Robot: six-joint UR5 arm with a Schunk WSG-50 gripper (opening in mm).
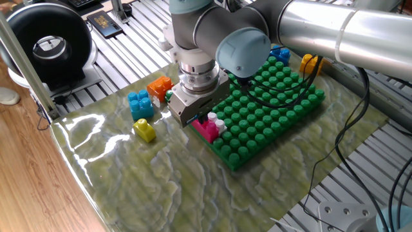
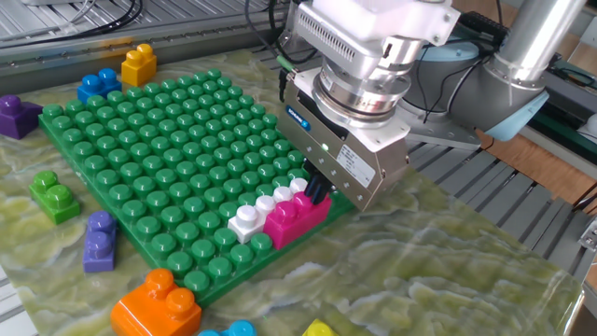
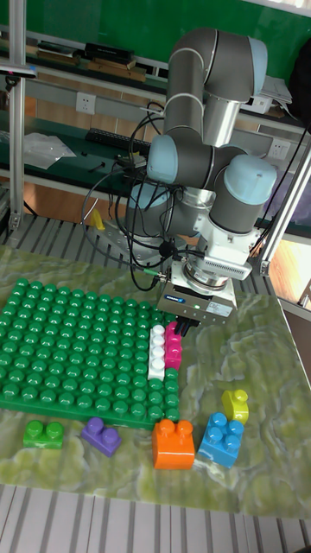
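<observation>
A pink brick (image 2: 297,222) stands at one edge of the green baseplate (image 3: 87,416), right alongside a white brick (image 2: 246,223). Whether its studs are fully pressed home cannot be seen. My gripper (image 2: 318,186) is directly above the pink brick, its dark fingers reaching down to one end of it, at the top. In the third exterior view the fingers (image 3: 183,327) look close together against the brick's end. The gap between them is hidden, so their grip on the brick cannot be made out.
Loose bricks lie around the baseplate: orange (image 3: 173,444), light blue (image 3: 220,441), yellow (image 3: 236,404), green (image 3: 42,433) and purple (image 3: 100,437). Blue (image 2: 99,86) and yellow-orange (image 2: 139,64) bricks sit by its opposite side. Cables (image 1: 283,103) hang over the baseplate.
</observation>
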